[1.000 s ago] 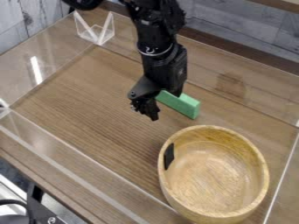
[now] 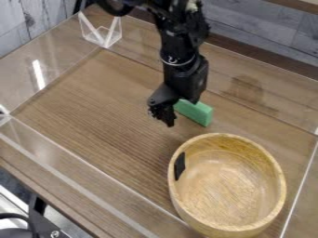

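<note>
My black gripper (image 2: 174, 106) reaches down from the top middle, open, its fingertips low over the wooden surface. A green block (image 2: 196, 113) lies just right of the fingers, partly hidden behind them; whether they touch it is unclear. A round beige container (image 2: 229, 186) with a dark piece on its left rim stands at the lower right.
A white wire-like object (image 2: 102, 30) stands at the back left. Black cables lie at the lower left edge. The left and middle of the wooden surface (image 2: 87, 121) are clear, and the surface has raised edges at the back.
The arm and gripper have shifted slightly, the fingers now a little further right, closer over the green block. The block and container look unmoved.
</note>
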